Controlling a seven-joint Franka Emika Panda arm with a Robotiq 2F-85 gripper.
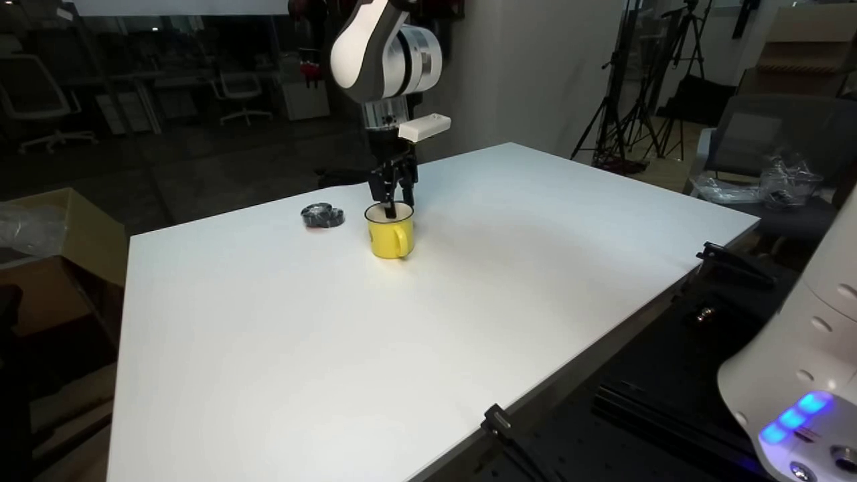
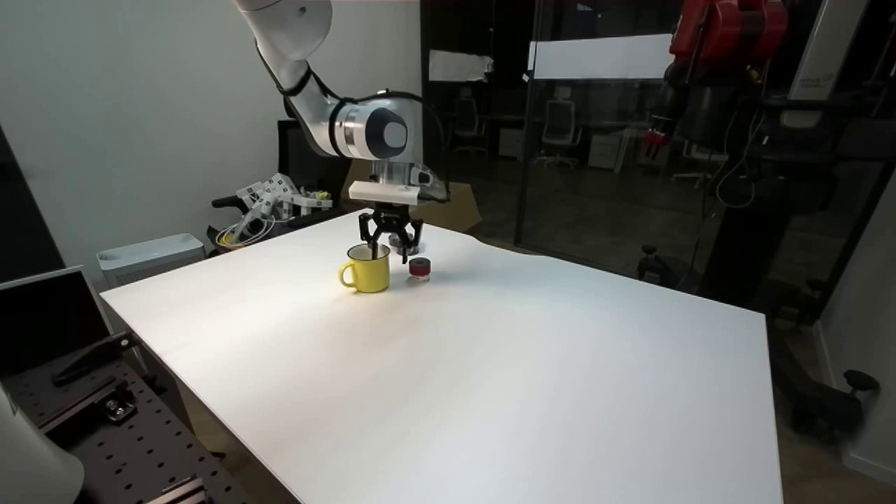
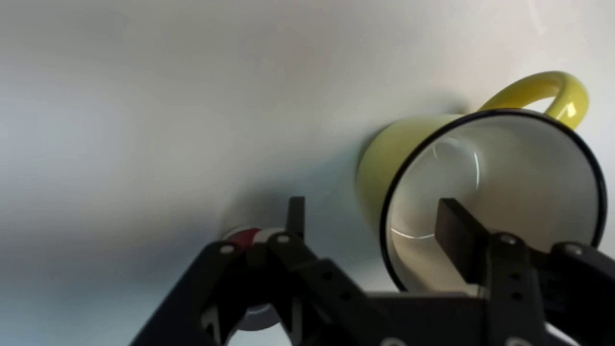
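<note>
A yellow mug (image 3: 375, 167) with a white inside and a dark rim stands upright on the table. My gripper straddles its wall: one finger (image 3: 461, 236) reaches inside the mug, the other (image 3: 296, 216) hangs outside. A gap shows between each finger and the wall in the wrist view, so the fingers are apart and grip nothing. From the second exterior view, the same mug (image 2: 369, 276) has its handle on the left, turned away from the outside finger.
A small stack of red and dark tape rolls (image 2: 419, 269) sits close to the outside finger and is partly hidden in the wrist view. A dark wrapped object (image 1: 322, 214) lies beside the mug. The wide white table (image 1: 321, 345) is otherwise bare.
</note>
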